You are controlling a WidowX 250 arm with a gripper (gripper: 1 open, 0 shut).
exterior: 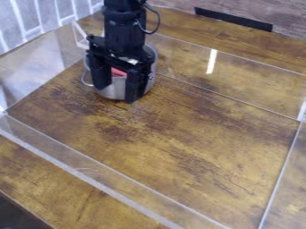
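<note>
My black gripper (120,72) is open at the back left, lowered over a round grey container (114,89) that has something red in it. The arm covers much of the container and its contents, so I cannot tell whether anything sits between the fingers.
A clear low wall runs round the wooden table (180,152). A black strip lies at the back right. The middle and front of the table are clear.
</note>
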